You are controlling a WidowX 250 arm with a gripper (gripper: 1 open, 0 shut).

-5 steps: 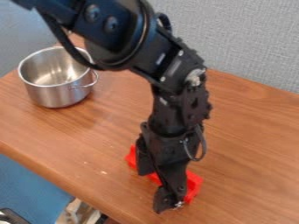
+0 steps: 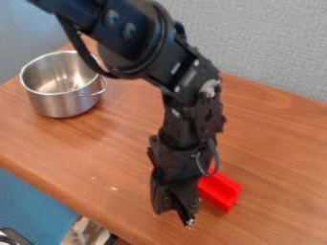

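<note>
A black robot arm reaches down from the top of the view to the wooden table, its gripper point(image 2: 177, 206) low near the front edge. A red object point(image 2: 220, 191) lies on the table just behind and to the right of the gripper, partly hidden by it. The fingers are dark and overlap, so I cannot tell how far apart they are or whether anything is between them.
A steel pot point(image 2: 61, 91) with wire handles stands at the back left of the table. The right side of the table is clear. A blue surface lies beyond the left edge.
The gripper has shifted slightly left. The red object now shows only to its right, further up, where before it showed on both sides.
</note>
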